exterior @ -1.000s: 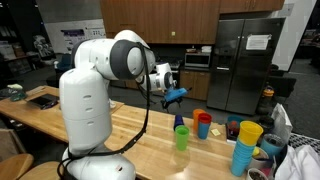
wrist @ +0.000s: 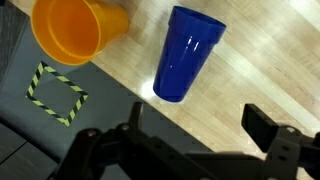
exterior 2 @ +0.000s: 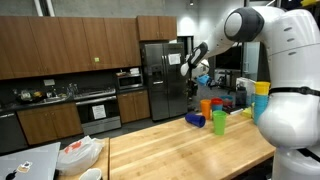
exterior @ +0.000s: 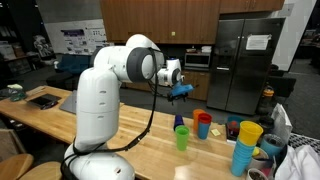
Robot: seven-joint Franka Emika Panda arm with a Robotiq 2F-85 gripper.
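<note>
A dark blue cup lies on its side on the wooden table; its length shows between and ahead of my fingers in the wrist view. My gripper is open, apart from the cup, with nothing between its fingers. Exterior view 1 has the gripper up above the blue cup. From the other side, the same cup rests close to the table's far edge. An orange cup appears at the upper left of the wrist view.
A green cup stands nearer the arm's base, and a red cup is beside the blue one. Stacked yellow and blue cups crowd the right side. The wooden table has broad free room.
In exterior view 1, the arm and gripper have shifted slightly to the right. The cups on the table stay where they were.
</note>
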